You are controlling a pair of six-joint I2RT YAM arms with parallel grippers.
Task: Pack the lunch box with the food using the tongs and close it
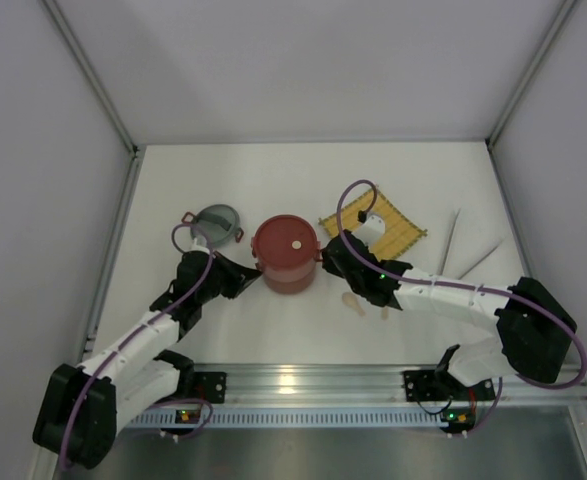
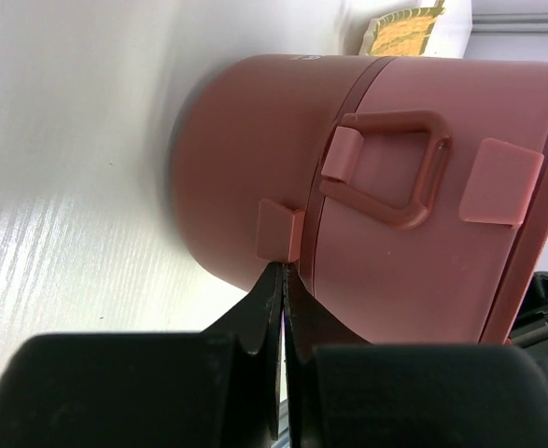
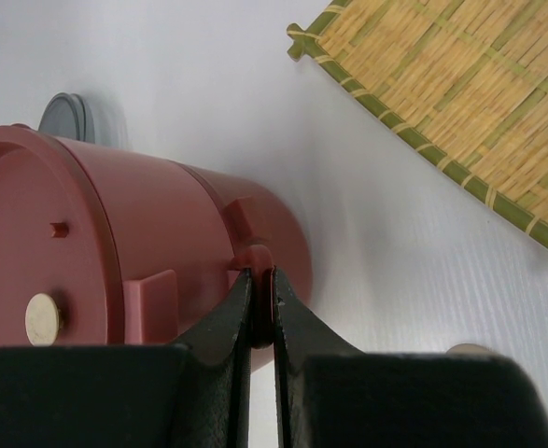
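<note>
The red lunch box, round with a lid and side latches, stands upright in the middle of the table. My left gripper is shut, nothing visible between its fingers, its tips against the box's side just below a latch tab, under the latch loop. On the other side, my right gripper is shut on a red latch of the box. The box's inside is hidden by the lid.
A bamboo mat lies behind the right arm. A grey round dish with red handles sits at the back left. Utensils lie in front of the mat, with two thin sticks at the right. The back of the table is otherwise clear.
</note>
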